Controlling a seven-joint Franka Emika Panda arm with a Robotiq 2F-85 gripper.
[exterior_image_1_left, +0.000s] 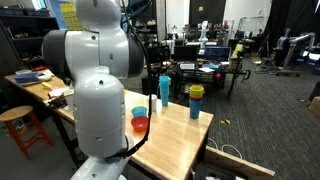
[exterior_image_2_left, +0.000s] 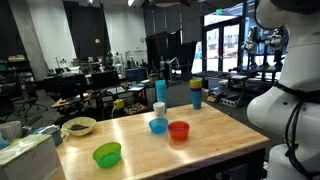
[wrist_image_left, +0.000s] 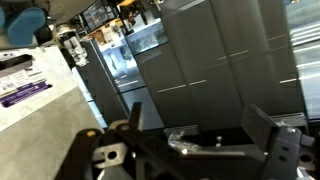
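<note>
In the wrist view my gripper is open, its dark fingers (wrist_image_left: 118, 148) wide apart with nothing between them. It points away from the table, towards grey cabinet fronts. On the wooden table stand a red bowl (exterior_image_2_left: 179, 131), a blue bowl (exterior_image_2_left: 158, 126) and a green bowl (exterior_image_2_left: 107, 155). Behind them are a white cup (exterior_image_2_left: 159, 108) with a blue cup (exterior_image_2_left: 161, 90) above it in the image, and a blue cup with a yellow top (exterior_image_1_left: 196, 101) near the table's far corner. The gripper is outside both exterior views.
The wooden table (exterior_image_1_left: 176, 140) is bare towards its near right part. A wicker basket (exterior_image_2_left: 79, 126) and a pale box (exterior_image_2_left: 30, 158) stand at the left. In exterior view 1 the white arm (exterior_image_1_left: 105, 105) covers part of the table. An orange stool (exterior_image_1_left: 18, 115) stands on the floor.
</note>
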